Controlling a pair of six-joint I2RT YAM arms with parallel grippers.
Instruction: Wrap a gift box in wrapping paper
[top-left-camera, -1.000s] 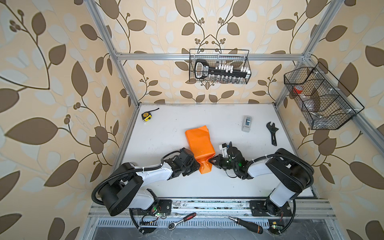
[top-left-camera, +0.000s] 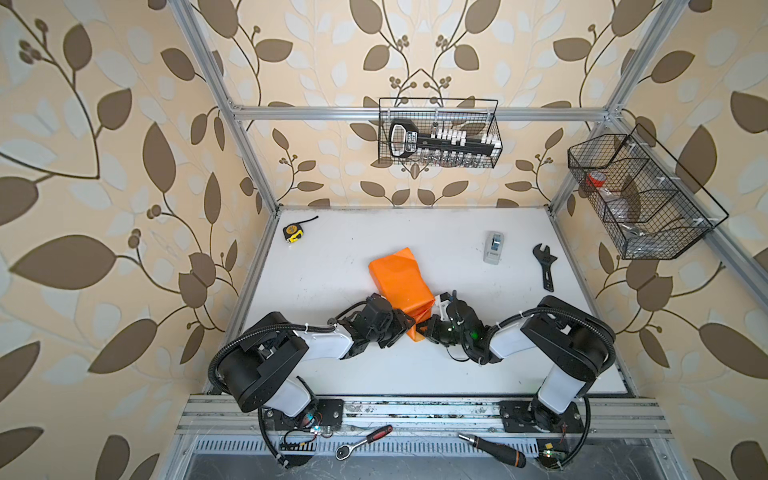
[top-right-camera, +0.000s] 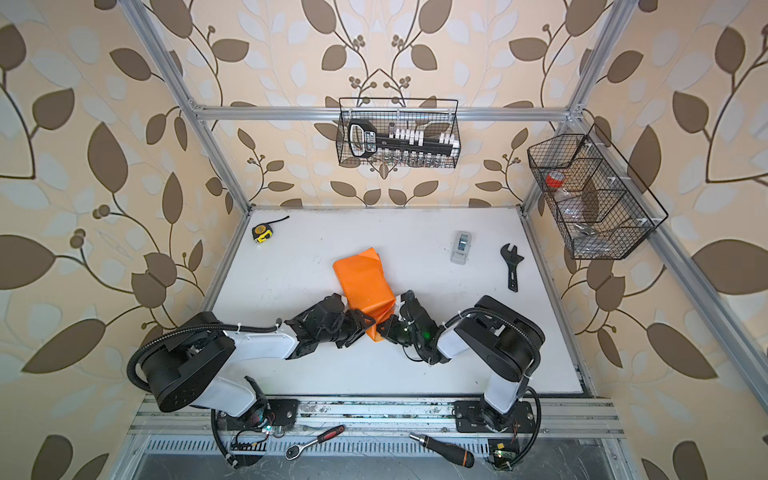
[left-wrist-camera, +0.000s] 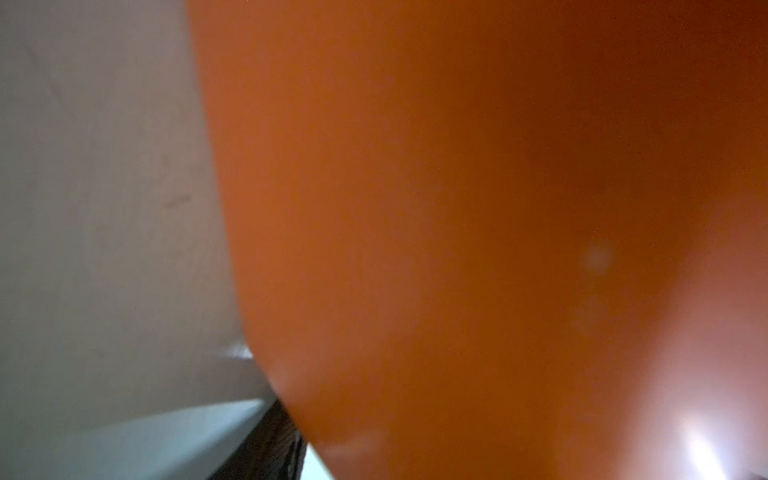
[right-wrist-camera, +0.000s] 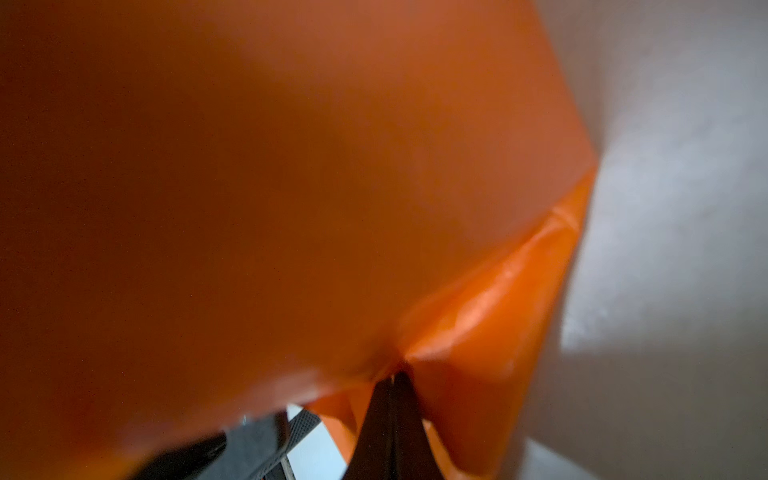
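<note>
An orange paper-wrapped box (top-left-camera: 400, 276) lies tilted at mid-table, its near end narrowing into a crumpled paper tail (top-left-camera: 418, 335). My left gripper (top-left-camera: 409, 323) is at the left of that tail; in the left wrist view orange paper (left-wrist-camera: 448, 208) hides nearly all of it, so whether it is open or shut does not show. From the right, my right gripper is shut, its fingertips against the gathered crease where a loose paper flap (right-wrist-camera: 488, 328) folds down. Whether paper is pinched between the tips cannot be made out. Part of the left gripper appears close by.
Around the package the white table (top-left-camera: 336, 264) is bare. Farther off are a tape measure (top-left-camera: 293, 232), a grey device (top-left-camera: 493, 247) and an adjustable wrench (top-left-camera: 545, 266). The two grippers nearly meet, leaving little room between them.
My left gripper has moved rightward into the paper tail. The tail has swung right and the package has turned slightly. The right gripper has shifted a little left.
</note>
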